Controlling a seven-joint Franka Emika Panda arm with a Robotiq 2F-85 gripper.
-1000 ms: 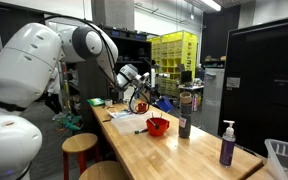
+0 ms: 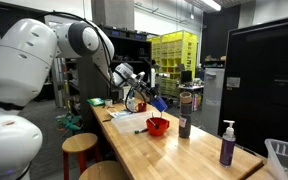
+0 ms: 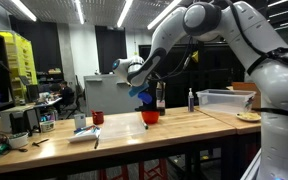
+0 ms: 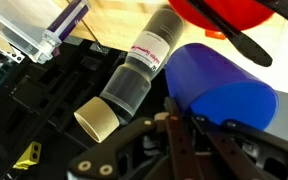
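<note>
A blue cup [image 4: 212, 72] is held tilted in my gripper, which is shut on its wall near the rim. In exterior view 1 the cup [image 2: 160, 103] hangs just above the red bowl [image 2: 158, 127] on the wooden table. Exterior view 2 also has the cup [image 3: 145, 97] over the bowl [image 3: 149, 117]. Dark-handled utensils [image 4: 231, 38] lie in the bowl at the top of the wrist view. Whether anything is inside the cup cannot be told.
A grey bottle [image 2: 185, 120] stands close to the right of the bowl. Farther right are a purple pump bottle [image 2: 227, 145] and a clear bin [image 2: 285, 157]. A red mug [image 3: 97, 118] stands farther off. The table's near part [image 2: 169, 160] is bare.
The cup has shifted slightly left and stays over the bowl, still in my gripper. The arm's wrist part has changed its angle a little. The bowl and bottles have not moved.
</note>
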